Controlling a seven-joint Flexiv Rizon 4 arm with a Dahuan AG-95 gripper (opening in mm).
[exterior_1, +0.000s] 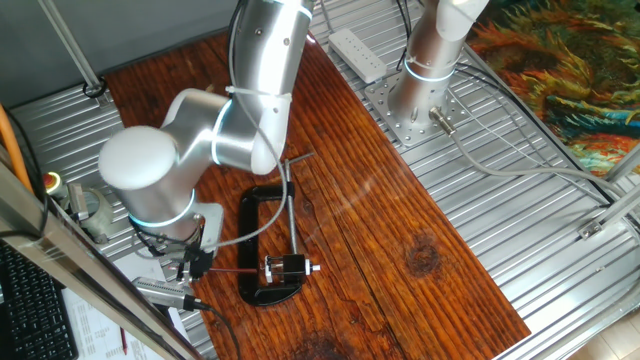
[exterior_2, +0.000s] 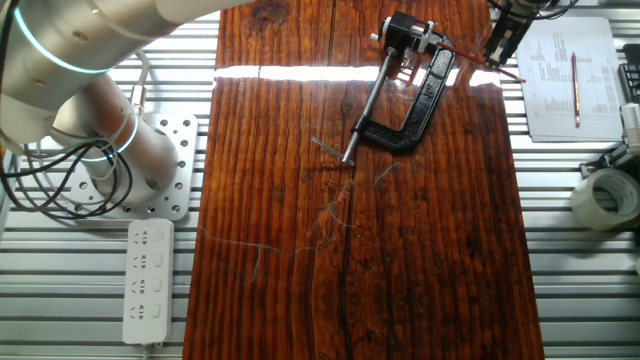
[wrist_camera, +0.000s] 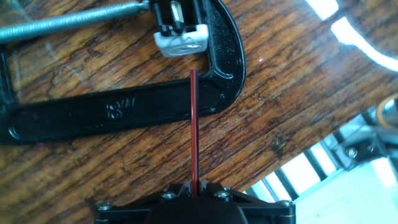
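My gripper is shut on a red-and-black striped pencil (wrist_camera: 194, 124), which points straight away from the fingers. Ahead of the pencil's far end is a small black device with a white front (wrist_camera: 181, 43), perhaps a sharpener; a short gap shows between them in the wrist view. A black C-clamp (wrist_camera: 112, 115) lies on the wooden table around that device, and the pencil crosses over the clamp's frame. In exterior view 1, the gripper (exterior_1: 204, 266) is left of the clamp (exterior_1: 247, 230), with the pencil (exterior_1: 236, 270) reaching toward the black device (exterior_1: 291, 265).
Bare wooden table (exterior_2: 270, 290) spreads out away from the clamp. Beyond one edge are paper with another pencil (exterior_2: 575, 90) and a tape roll (exterior_2: 606, 197). My own base (exterior_1: 412, 100) and a power strip (exterior_1: 357, 55) stand beyond the opposite edge.
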